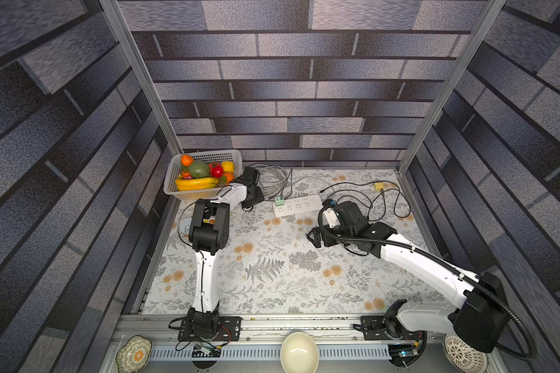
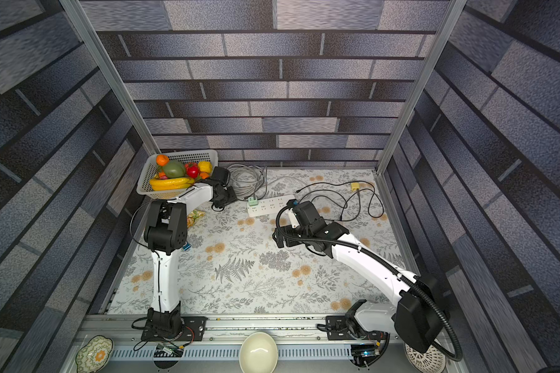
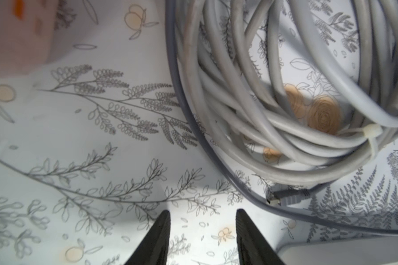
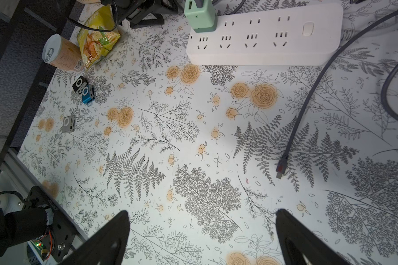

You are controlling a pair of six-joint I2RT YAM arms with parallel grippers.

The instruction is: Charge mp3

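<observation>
Three small mp3 players lie flat at the left of the table in the right wrist view: a black one (image 4: 79, 84), a blue one (image 4: 87, 93) touching it, and a grey one (image 4: 68, 124) apart. My left gripper is open and empty, above bare table near the coiled grey cable. A dark cable's small plug (image 3: 289, 197) rests against that coil. The white power strip (image 4: 261, 39) carries a green adapter (image 4: 200, 17). My right gripper is open over clear table; another cable plug (image 4: 282, 170), reddish inside, lies loose there.
The fruit basket (image 1: 202, 155) stands at the back left, close to my left arm. A can (image 4: 62, 53) and yellow snack bag (image 4: 97, 37) sit at the left. Black cables with a yellow adapter (image 1: 378, 186) spread back right. Mid-table is open.
</observation>
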